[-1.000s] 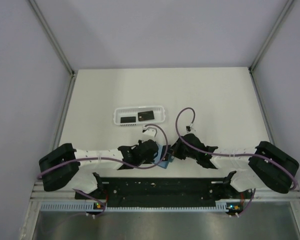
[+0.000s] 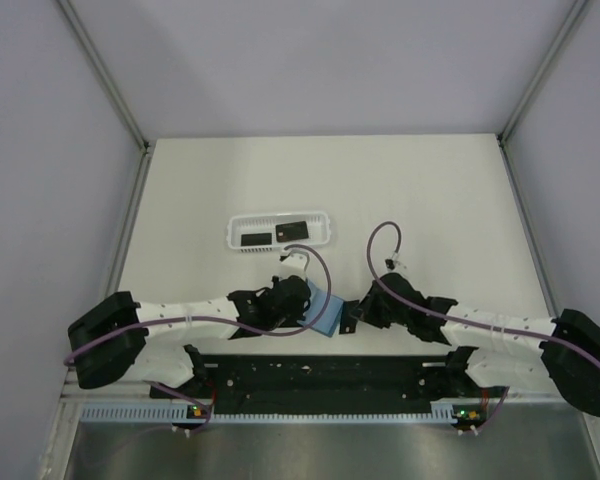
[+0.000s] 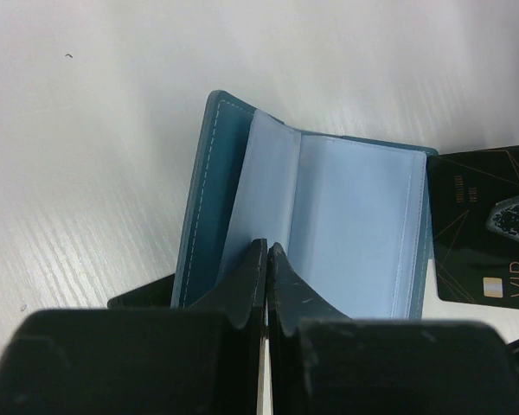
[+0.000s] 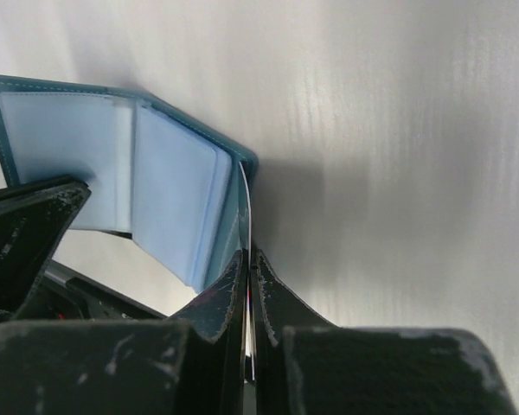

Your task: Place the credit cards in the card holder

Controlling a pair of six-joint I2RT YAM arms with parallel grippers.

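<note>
The blue card holder (image 2: pixel 324 312) lies open near the table's front, with pale sleeves (image 3: pixel 355 225) showing. My left gripper is shut at the holder, nothing visible between its fingertips. A black VIP card (image 3: pixel 476 225) stands at the holder's right side in the left wrist view; my right gripper (image 2: pixel 353 310) is shut on it, and in the right wrist view (image 4: pixel 250 259) it shows edge-on. Another dark piece (image 3: pixel 138 294) shows under the holder's left side, too hidden to identify.
A white tray (image 2: pixel 240 222) behind the holder holds two dark cards (image 2: pixel 291 231). The back and right of the table (image 2: pixel 440 190) are clear.
My right gripper has moved rightward with the black card, from over the holder to beside it. The left gripper has shifted slightly left and back.
</note>
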